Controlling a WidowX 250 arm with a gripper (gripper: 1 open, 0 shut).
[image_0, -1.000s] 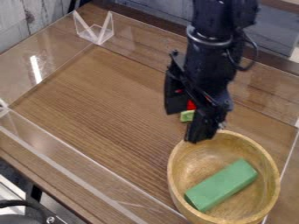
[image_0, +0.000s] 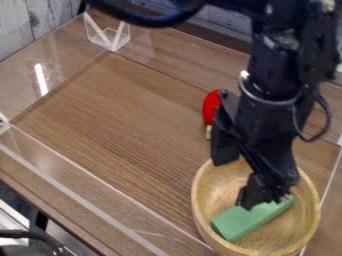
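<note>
My dark gripper (image_0: 247, 170) hangs open over a pale yellow round bowl (image_0: 210, 200) at the lower right, its lower parts reaching down into it. In the bowl lies a green block (image_0: 245, 222), partly hidden by the gripper. A red object (image_0: 210, 108) on the table peeks out from behind the arm, left of the gripper, and is mostly hidden.
The wooden table (image_0: 100, 135) is clear across its middle and left. A clear wire-like holder (image_0: 107, 30) stands at the back left. Dark cables lie beyond the table's lower-left edge.
My gripper has moved down and toward the front, lower over the bowl and green block. The red object behind it shows more than it did a second ago.
</note>
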